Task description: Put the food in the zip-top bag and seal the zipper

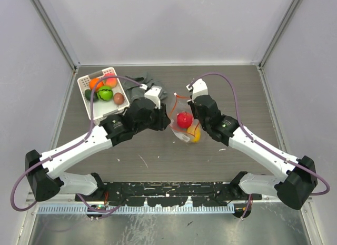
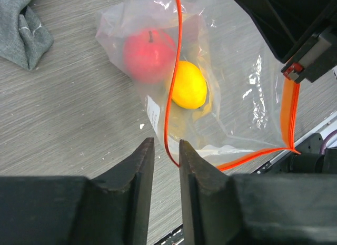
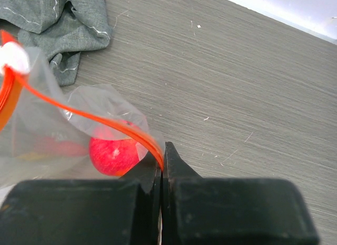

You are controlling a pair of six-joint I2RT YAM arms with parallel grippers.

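The clear zip top bag [image 1: 181, 107] with an orange zipper edge is spread between my two grippers. Inside it lie a red round fruit [image 1: 184, 119] and a yellow fruit [image 1: 194, 133]. My right gripper is shut on the bag's orange edge. In the left wrist view, my left gripper stands part open, its fingers [image 2: 145, 160] apart on either side of a corner of the orange zipper strip [image 2: 167, 121]. Whether that corner touches a finger is unclear. The bag's mouth gapes open.
A white basket [image 1: 102, 118] of several fruits and vegetables stands at the back left. Beside it lies a crumpled grey cloth [image 1: 151, 86]. Bare table shows at the right and in front of the bag.
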